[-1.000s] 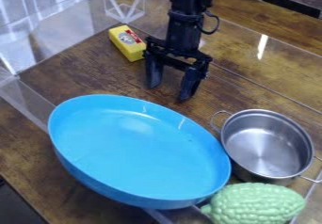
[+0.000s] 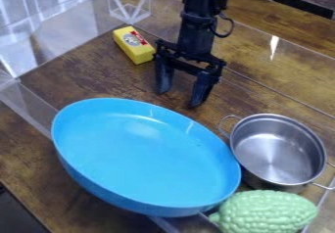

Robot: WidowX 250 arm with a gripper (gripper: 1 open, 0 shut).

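Observation:
The black gripper (image 2: 183, 80) stands at the upper middle of the view, low over the bare wooden tabletop, its two fingers spread open with nothing seen between them. Left of it lies a yellow box (image 2: 133, 46). A large blue oval dish (image 2: 141, 154) fills the lower left, a short way in front of the gripper.
A steel pot (image 2: 275, 149) with wire handles sits at the right, beside the dish. A green bumpy object (image 2: 262, 212) lies at the bottom right. Clear walls edge the wooden surface (image 2: 92, 80). Free table shows left and right of the gripper.
The gripper has shifted very slightly over the last second. The other objects have not moved.

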